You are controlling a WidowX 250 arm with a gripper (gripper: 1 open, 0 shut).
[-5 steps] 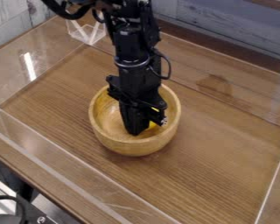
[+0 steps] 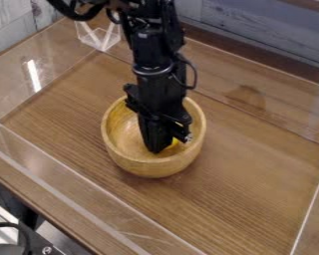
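A tan-yellow round bowl (image 2: 152, 161) sits on the wooden table in the middle of the view. The black gripper (image 2: 159, 135) of the arm reaches down from the top into the bowl, its lower end inside the rim. A small yellow patch shows behind it in the bowl; what that is, and whether anything is between the fingers, is hidden by the dark gripper body.
The wooden table (image 2: 255, 169) is bare to the right and front of the bowl. A clear plastic object (image 2: 99, 32) stands at the back left. Pale walls edge the table at the back, and a dark cable (image 2: 16, 229) lies at the lower left.
The gripper has shifted very slightly within the bowl; otherwise little differs.
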